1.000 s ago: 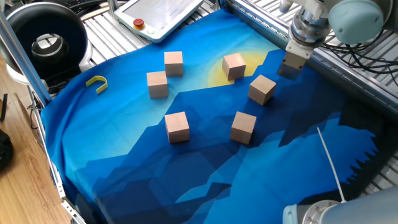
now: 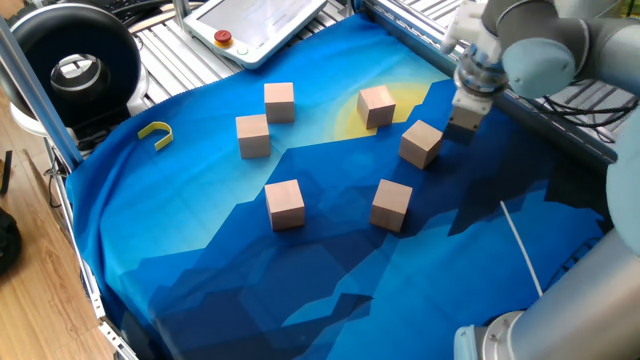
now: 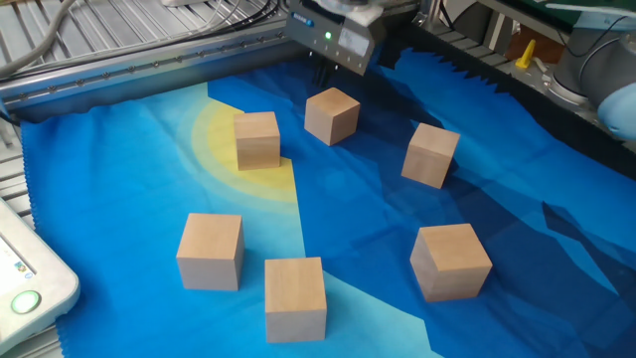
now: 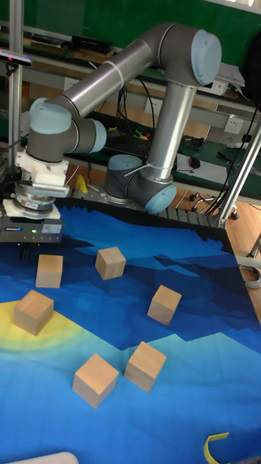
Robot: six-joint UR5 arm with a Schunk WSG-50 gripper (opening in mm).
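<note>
Several plain wooden cubes rest apart from one another on a blue printed cloth. Closest to my gripper is one cube on the dark blue part; the gripper hangs just behind it in exterior view 2, with no visible contact. Another cube sits on the yellow patch. Two cubes, one behind the other, stand close together on the light blue area. The remaining cubes lie on darker cloth. My dark fingers are small and partly hidden, so their opening cannot be made out.
A yellow curved piece lies near the cloth's left edge. The teach pendant with its red button is at the back. A metal rail runs behind the cloth. Open cloth surrounds the cubes.
Over the last second my gripper has shifted slightly left and down in exterior view 1, and the arm at right has swung further into view. The cubes have stayed put.
</note>
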